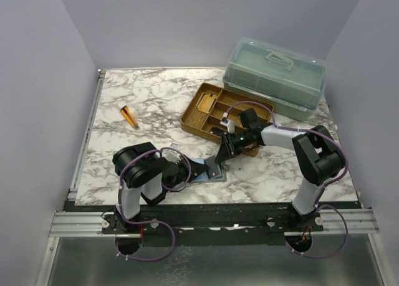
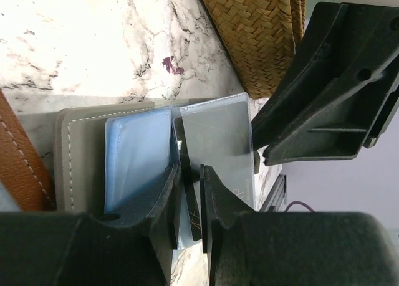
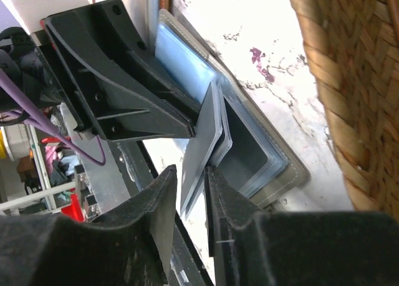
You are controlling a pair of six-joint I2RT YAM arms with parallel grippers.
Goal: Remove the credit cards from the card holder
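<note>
The open card holder (image 1: 221, 177) lies at the front centre, grey-edged with blue and clear card sleeves (image 2: 137, 143). My left gripper (image 1: 203, 171) reaches in from the left, its fingertips at a clear sleeve with a dark strip (image 2: 221, 136). My right gripper (image 1: 221, 159) comes from the right onto the same part; in the right wrist view its fingertips (image 3: 212, 177) meet a raised grey flap (image 3: 202, 133). Whether either gripper is closed on the sleeve is unclear.
A woven compartment tray (image 1: 201, 116) sits just behind the holder, with a green lidded box (image 1: 274, 74) beyond. A yellow cutter (image 1: 128, 116) lies on the marble top at left, where there is free room.
</note>
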